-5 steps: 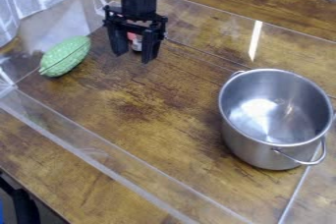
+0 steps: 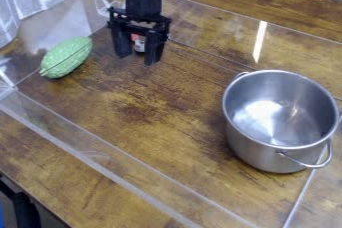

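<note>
My black gripper (image 2: 139, 42) hangs at the top centre, low over a small object (image 2: 139, 42) with red and white on it, which is mostly hidden behind the fingers. Whether the fingers hold it I cannot tell. A green leafy-looking oblong vegetable (image 2: 66, 57) lies to the left of the gripper, apart from it. A large steel pot (image 2: 278, 122) with two handles stands on the right.
The wooden table (image 2: 147, 142) is clear in the middle and front. Clear panels or edges run along the left and right sides, and a pale crinkled surface is at the top left.
</note>
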